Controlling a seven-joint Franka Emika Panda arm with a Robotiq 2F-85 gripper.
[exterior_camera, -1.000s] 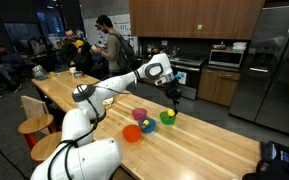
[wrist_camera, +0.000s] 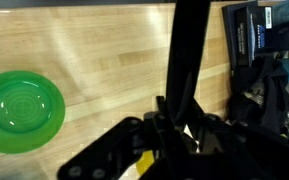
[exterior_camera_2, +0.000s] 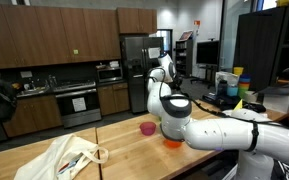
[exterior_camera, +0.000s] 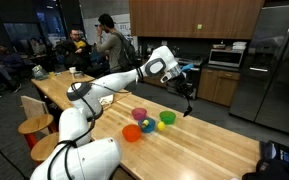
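Observation:
My gripper [exterior_camera: 187,93] hangs above the table, right of the green bowl. In the wrist view it is shut on a long black object [wrist_camera: 190,45], which runs up to the top edge of the frame; what exactly it is I cannot tell. The green bowl [wrist_camera: 24,112] shows at the left of that view, apart from the fingers. Past the dark fingers, part of a yellow thing [wrist_camera: 144,163] is visible. In exterior view 1 the yellow thing [exterior_camera: 161,127] lies close to the green bowl [exterior_camera: 168,117], on its near left side.
A pink bowl [exterior_camera: 139,114], an orange bowl [exterior_camera: 132,133] and a blue bowl [exterior_camera: 148,126] with something yellow in it stand to the left. A white canvas tote bag [exterior_camera_2: 66,158] lies on the table [exterior_camera_2: 127,165]. Dark items [wrist_camera: 246,35] crowd the wrist view's right edge. The table's middle is clear.
The yellow thing showed over the green bowl; now it is on the bowl's near left. My gripper has shifted rightward and slightly up.

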